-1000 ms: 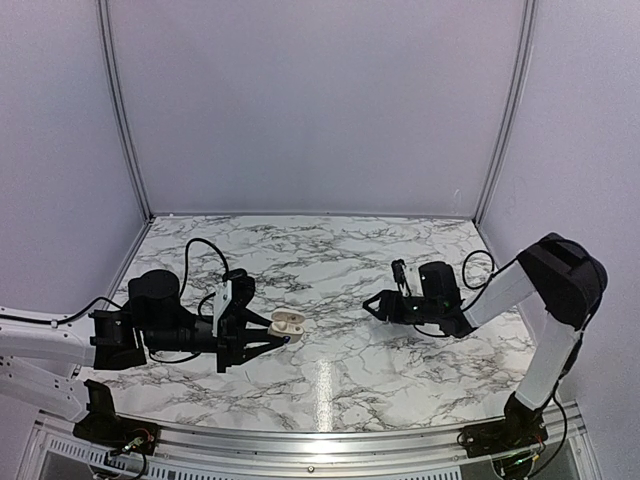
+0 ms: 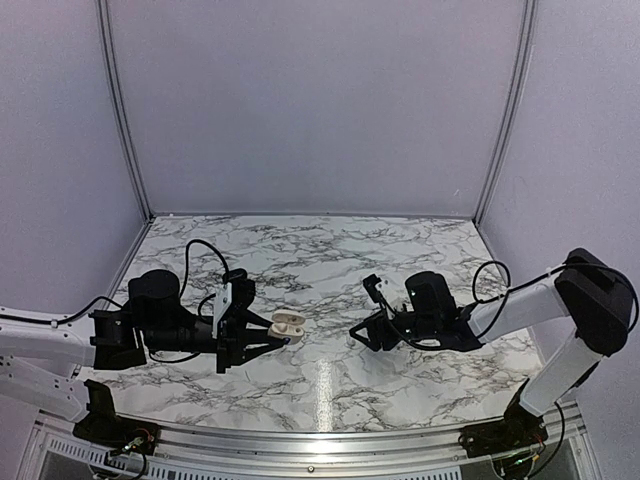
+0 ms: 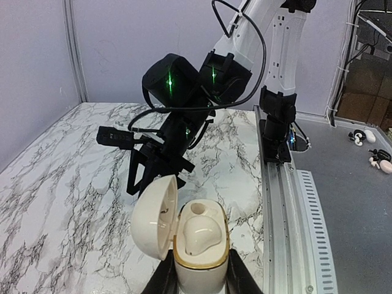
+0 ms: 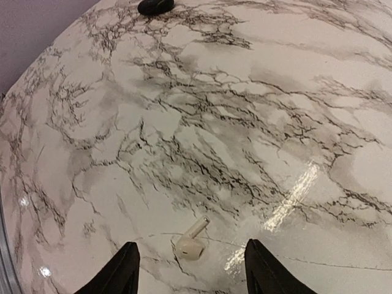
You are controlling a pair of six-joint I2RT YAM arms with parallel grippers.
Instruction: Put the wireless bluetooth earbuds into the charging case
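The white charging case [image 2: 287,328] is held out level by my left gripper [image 2: 268,337], shut on its body [image 3: 202,245], lid [image 3: 150,217] raised, earbud wells showing on top. A single white earbud [image 4: 190,246] lies on the marble table in the right wrist view, just beyond and between the fingertips of my right gripper, which is open with nothing between them. In the top view the right gripper [image 2: 362,335] is low over the table, right of the case.
The marble table [image 2: 300,250] is clear at the back. A dark rounded object [image 4: 155,6] appears at the top of the right wrist view. Metal rails edge the table's front.
My right gripper has moved slightly left, and its wrist has turned. The left gripper and case have stayed still.
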